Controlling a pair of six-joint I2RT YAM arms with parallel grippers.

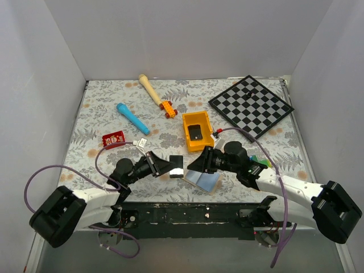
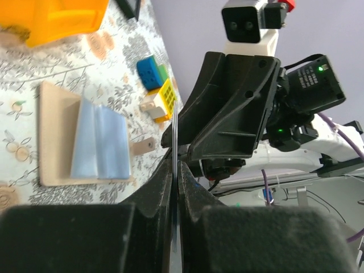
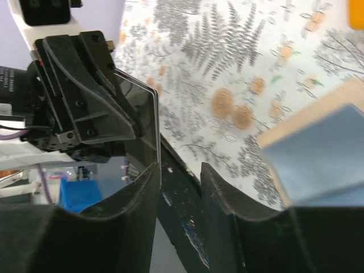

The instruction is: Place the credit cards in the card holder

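A dark card with a pale lower part [image 1: 177, 166] hangs upright above the table, my left gripper shut on its edge. Edge-on, this card [image 2: 175, 153] makes a thin line in the left wrist view. My right gripper is open, its fingers a little apart and empty; in the top view the right gripper [image 1: 195, 164] sits just right of the card, with a gap between. Below lies what looks like the card holder, spread open, with pale blue flaps [image 2: 102, 142] on a beige base [image 2: 57, 125].
Behind the grippers stands an orange bin [image 1: 186, 119] holding a dark flat item [image 1: 195, 132]. A checkered board [image 1: 250, 107] lies back right. A red box [image 1: 114, 139], blue stick [image 1: 133, 118] and toy car [image 1: 169, 109] lie left and back. Small coloured blocks [image 2: 159, 85] sit near the right arm.
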